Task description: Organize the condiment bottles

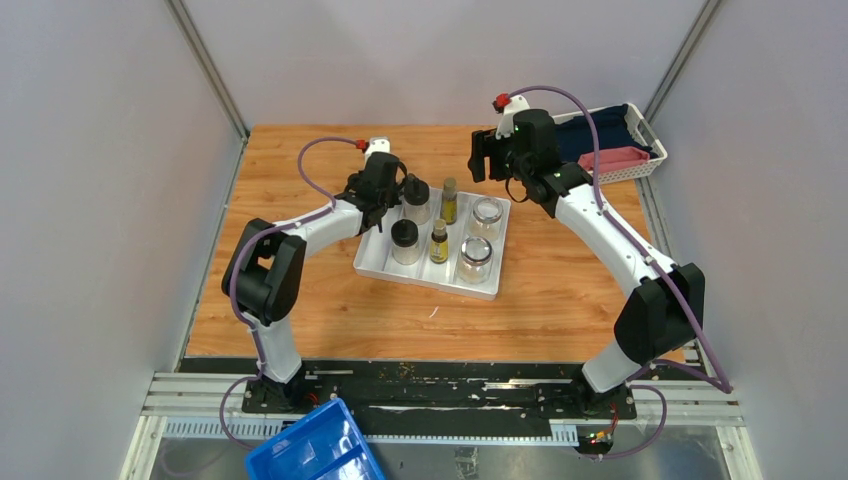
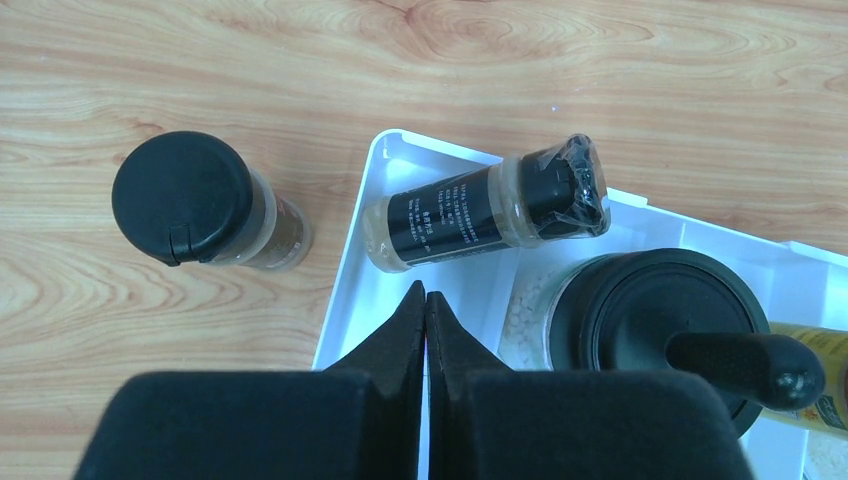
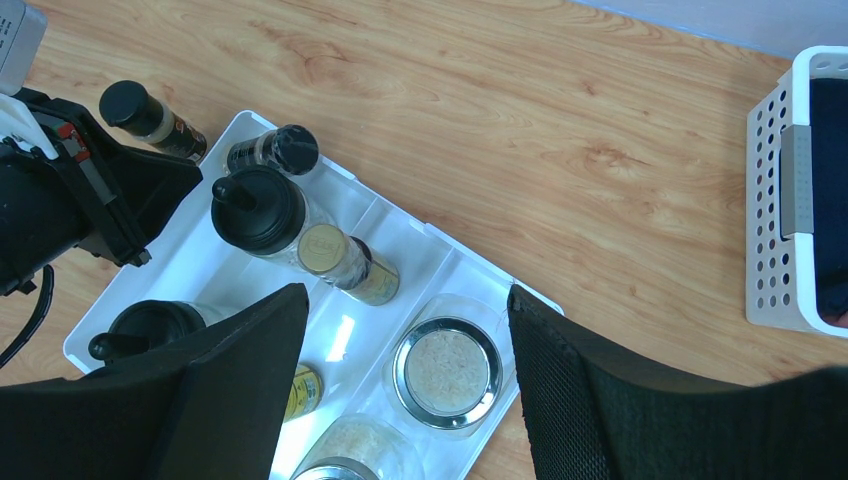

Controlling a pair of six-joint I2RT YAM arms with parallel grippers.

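My left gripper is shut, fingertips pressed together with nothing between them, above the white tray (image 2: pixel 345 290). Just ahead of those tips, a dark-labelled shaker bottle (image 2: pixel 448 217) lies tilted over in the tray's corner, its black cap leaning on the far rim. Another black-capped shaker (image 2: pixel 185 200) stands on the table outside the tray. Inside the tray are a black-lidded jar (image 2: pixel 680 300), a second black-lidded jar (image 1: pixel 405 240), two yellow-labelled bottles (image 1: pixel 449 203) and two metal-lidded jars (image 3: pixel 447 372). My right gripper is open and empty above the tray.
A white basket (image 3: pixel 778 210) holding dark and pink cloth stands at the table's back right. Close beside the left fingers is the black-lidded jar's knob. Bare table (image 1: pixel 330 320) lies in front of the tray. A blue bin (image 1: pixel 310 445) sits off the front edge.
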